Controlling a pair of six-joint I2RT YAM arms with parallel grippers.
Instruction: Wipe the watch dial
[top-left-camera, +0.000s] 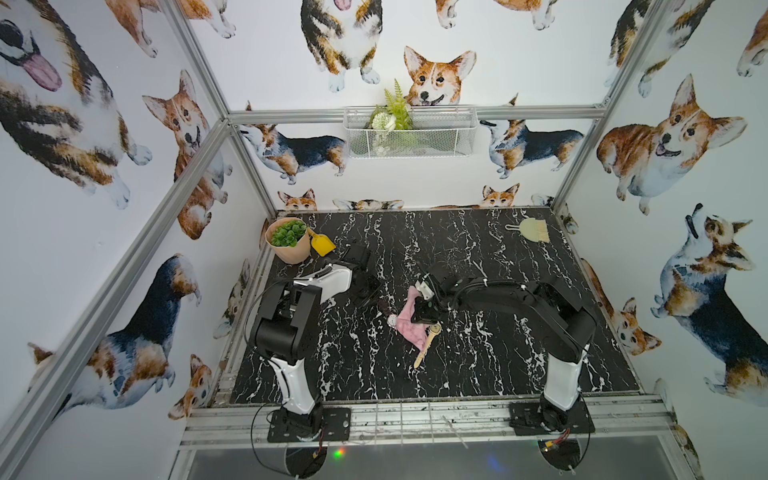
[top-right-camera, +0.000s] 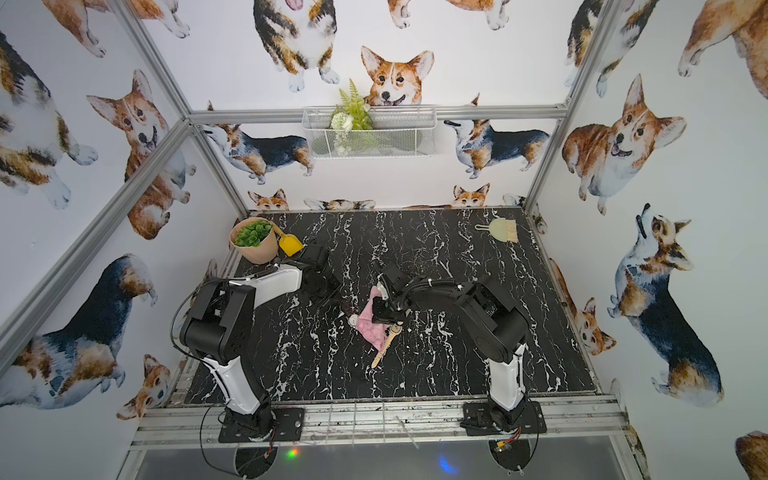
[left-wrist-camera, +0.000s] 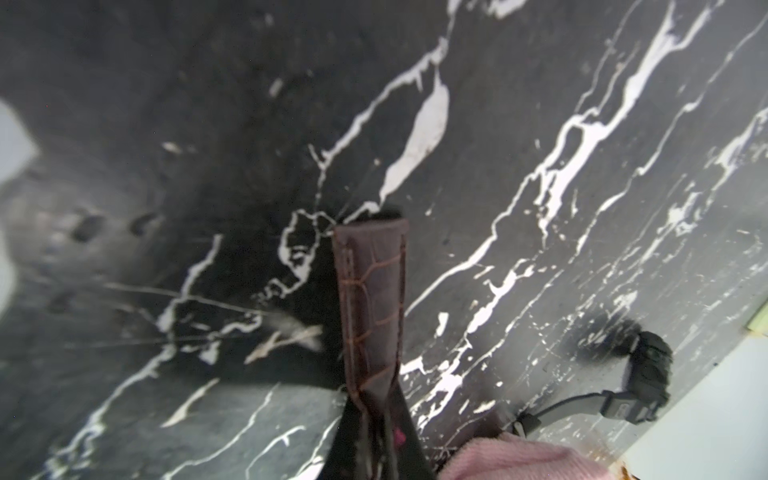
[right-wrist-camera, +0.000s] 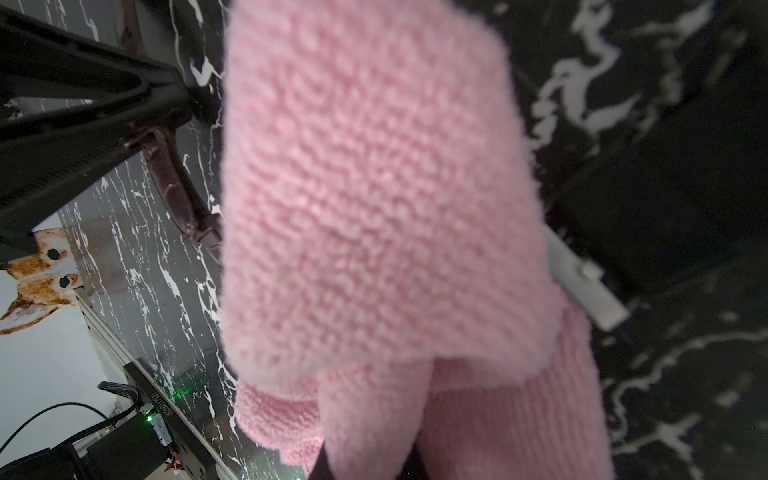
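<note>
My left gripper (top-left-camera: 369, 292) is shut on the end of a dark brown leather watch strap (left-wrist-camera: 372, 304), seen in the left wrist view; the watch head (top-left-camera: 392, 320) is mostly behind the pink cloth. My right gripper (top-left-camera: 420, 308) is shut on the pink cloth (right-wrist-camera: 384, 184), which is folded up between its fingers and lies over the watch area at the table's middle. Whether the cloth touches the dial is hidden.
A second, tan-strapped watch (top-left-camera: 424, 348) lies beside the cloth. A potted plant (top-left-camera: 288, 240) and yellow scoop (top-left-camera: 321, 243) stand at the back left; a small hand brush lies back right. The back middle is clear.
</note>
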